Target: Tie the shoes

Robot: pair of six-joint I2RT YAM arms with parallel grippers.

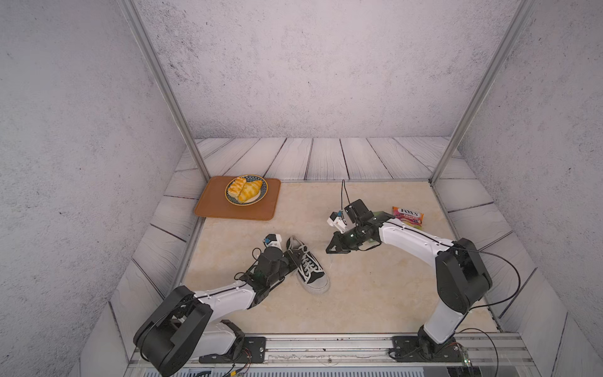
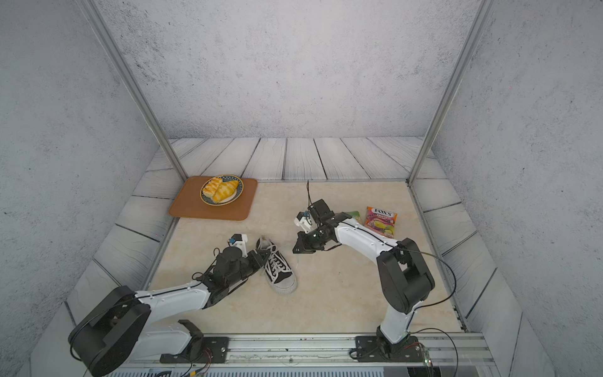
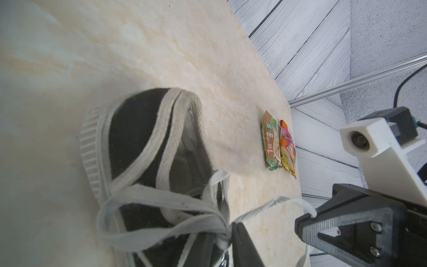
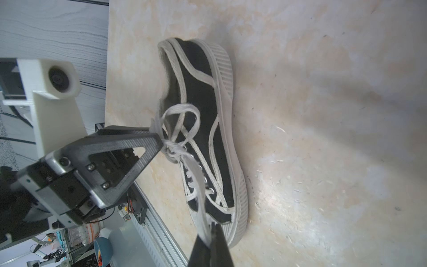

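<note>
A black canvas sneaker (image 1: 312,279) with white laces lies mid-table, toe toward the front. My left gripper is at the lace knot on the shoe, white lace at its fingertips; whether it grips is unclear. My right gripper is shut on the end of a white lace (image 4: 199,195) that runs slack from the knot, held to the right of the shoe. A loose loop (image 4: 193,115) of lace lies over the shoe's side.
A brown tray (image 1: 210,204) with a plate of pastries (image 1: 246,188) is at the back left. Snack packets (image 2: 380,220) lie at the back right, behind my right arm. The table front is clear.
</note>
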